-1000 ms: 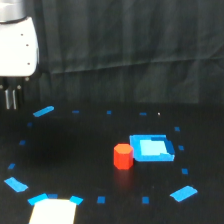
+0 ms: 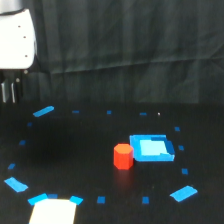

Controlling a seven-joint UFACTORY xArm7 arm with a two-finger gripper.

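A red block [image 2: 123, 156] with a hexagonal outline lies on the black table near the centre. Just right of it sits a shallow blue tray [image 2: 165, 157] with a white patch inside. My gripper [image 2: 9, 92] hangs at the far left edge under the white arm, high up and well away from both. Its dark fingers are small against the dark curtain, so their opening is unclear. I make out nothing between them.
Blue tape marks, such as a strip [image 2: 184, 193] at the right, dot the table. A pale block-like shape [image 2: 53, 212] is cut off by the bottom edge. The table's left looks clear apart from tape marks.
The white arm and gripper have risen a little at the left edge. The red block and blue tray have stayed where they were.
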